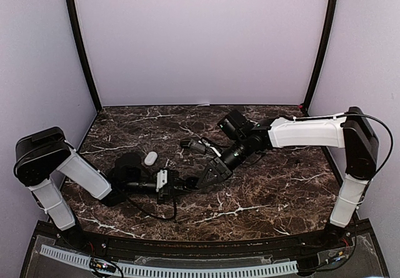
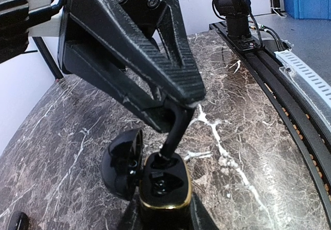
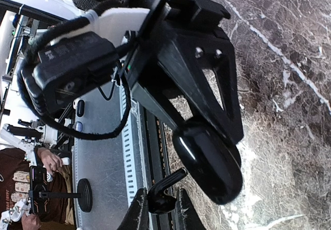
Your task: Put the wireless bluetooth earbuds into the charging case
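My left gripper (image 1: 181, 185) is shut on the black charging case (image 2: 164, 186), which has a gold rim and its rounded lid (image 2: 122, 163) swung open. In the right wrist view the case (image 3: 207, 160) shows its glossy outside. My right gripper is shut on a black earbud (image 3: 168, 188). Its stem slants toward the case. In the left wrist view the earbud (image 2: 178, 131) overlaps the far part of the case's open top; how deep its end sits cannot be told. The right gripper's fingers (image 2: 183, 85) are just above the case.
On the marbled table, a white rounded object (image 1: 150, 158) lies behind the left arm. A small black object (image 1: 185, 143) lies behind the grippers. The table's front centre (image 1: 212, 218) is clear, with a rail along its edge.
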